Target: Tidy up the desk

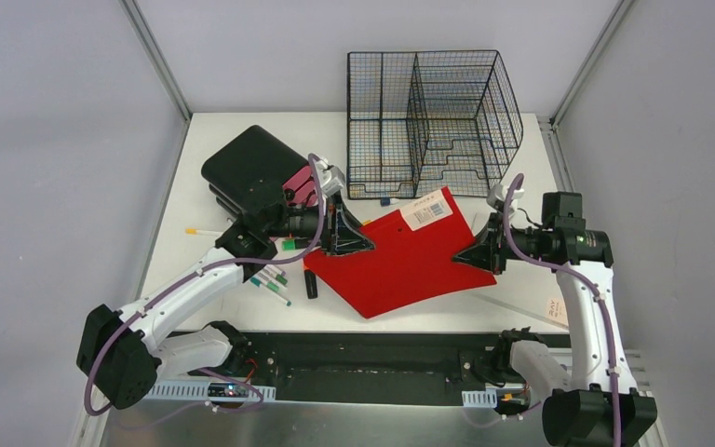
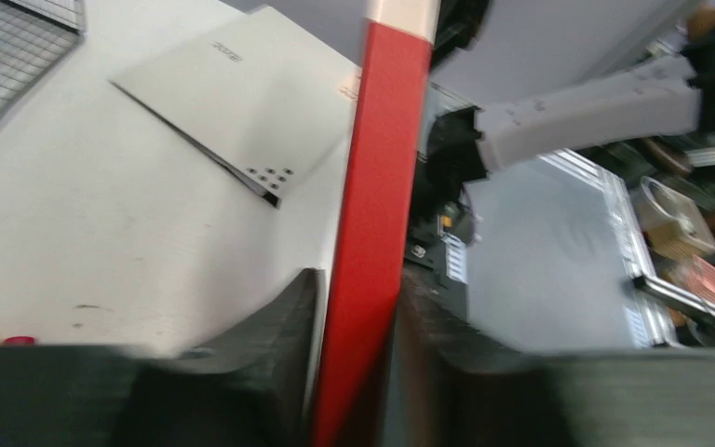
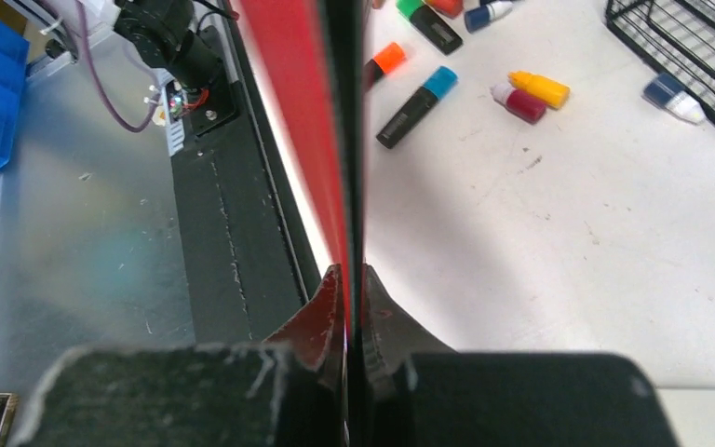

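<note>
A red folder (image 1: 400, 265) with a white label spans both grippers, tilted above the desk. My left gripper (image 1: 358, 240) is at its upper left part; in the left wrist view the folder's edge runs between blurred fingers, whose grip I cannot tell. My right gripper (image 1: 475, 256) is shut on the folder's right edge, which runs between the fingertips in the right wrist view. Markers (image 3: 414, 110) and small bottles (image 3: 540, 88) lie on the desk. A pale folder (image 2: 233, 102) lies at the right of the desk.
A black wire organizer (image 1: 382, 130) stands at the back. A stack of black cases (image 1: 251, 163) lies at the back left. Pens (image 1: 270, 289) lie loose at left. The desk's front edge runs below the red folder.
</note>
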